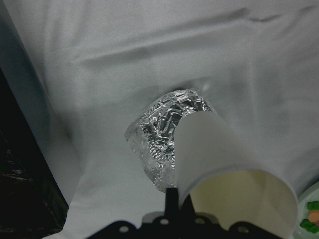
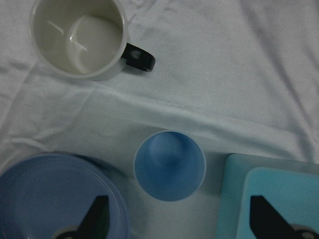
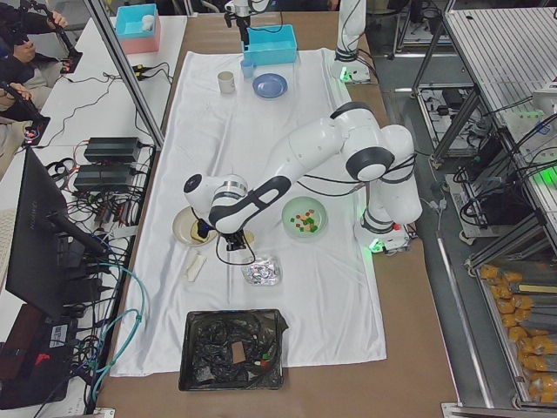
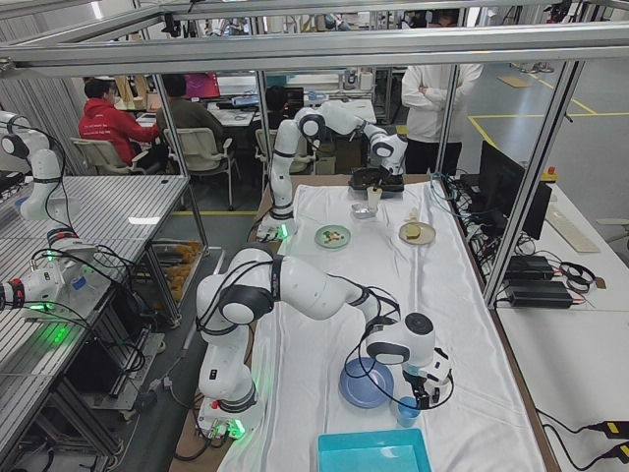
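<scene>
My left gripper is shut on a white paper cup (image 1: 209,139), held tilted over a crumpled foil piece (image 1: 157,134) on the white cloth. My right gripper is open above a blue cup (image 2: 169,164). A cream mug with a black handle (image 2: 75,40) stands beside it in the right wrist view, with a blue plate (image 2: 55,194) and a turquoise bin (image 2: 234,199) on either side of the gripper.
A green plate (image 3: 291,226) with small colored pieces and a beige plate (image 3: 181,226) lie on either side of my left gripper. A black lined tray (image 3: 209,374) sits at the table's end. The cloth's middle is clear.
</scene>
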